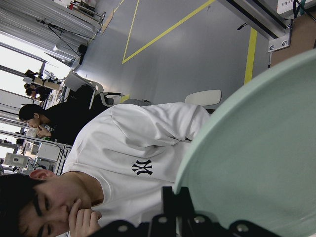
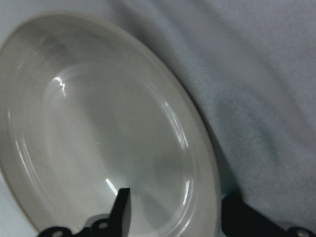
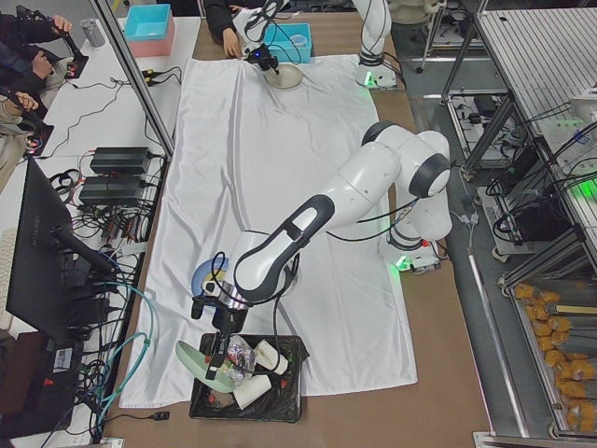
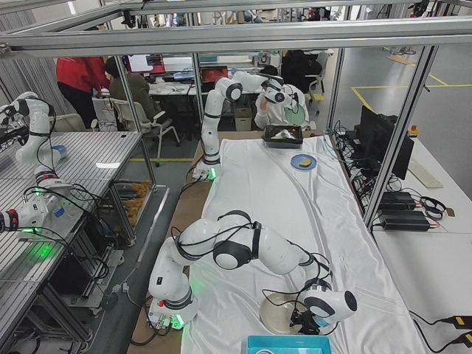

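Note:
A pale green plate (image 3: 194,362) is tilted up in the fingers of my left gripper above a black bin (image 3: 284,397); it fills the right of the left wrist view, its rim between the fingers. The bin holds white cups and crumpled wrapping. A cream plate (image 2: 98,123) lies on the white cloth at the other end. My right gripper is at that plate's rim, one finger over the inside and one outside, apart.
A blue plate with a yellow item (image 4: 305,161) lies beside the black bin. A blue bin (image 4: 287,344) stands past the cream plate. The cloth's middle is clear. A seated person is close behind the black bin.

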